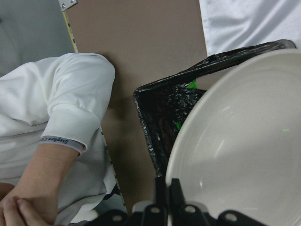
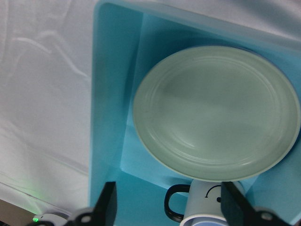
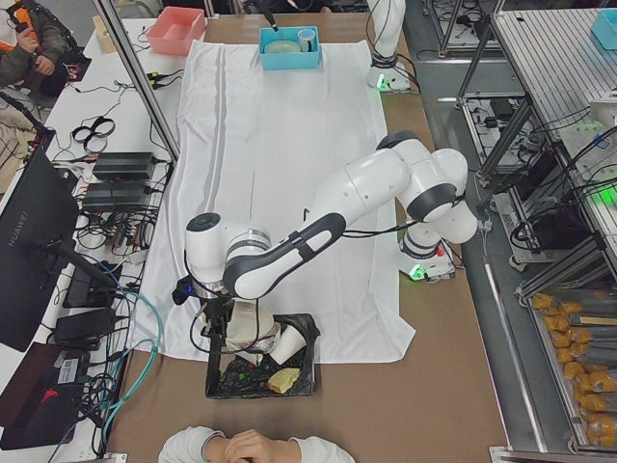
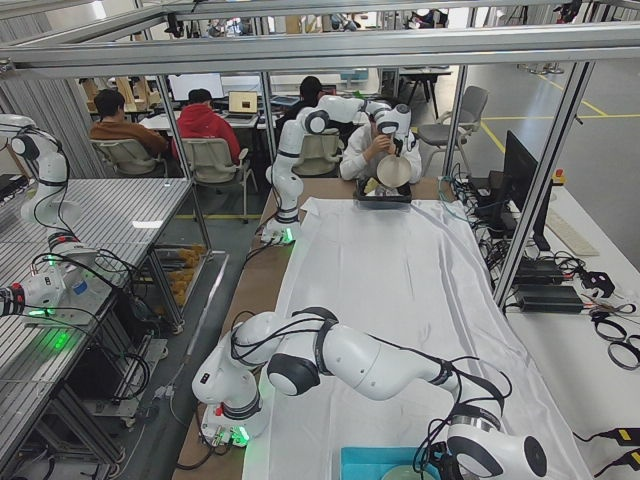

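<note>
My left gripper is shut on the rim of a cream plate (image 1: 240, 136), held tilted over a black-lined bin (image 1: 155, 122); the plate also shows in the camera right view (image 4: 393, 171). A yellow item (image 3: 283, 380) and a white cup-like item (image 3: 289, 342) are in the bin. My right gripper stands open above a blue bin (image 2: 113, 94) holding a pale green plate (image 2: 216, 113) and a mug (image 2: 202, 200) with a face and black handle.
A white cloth (image 3: 280, 154) covers the middle of the table, largely clear between the bins. A person's arm (image 1: 66, 132) rests at the table edge beside the black bin. A pink bin (image 3: 177, 29) stands off to the side.
</note>
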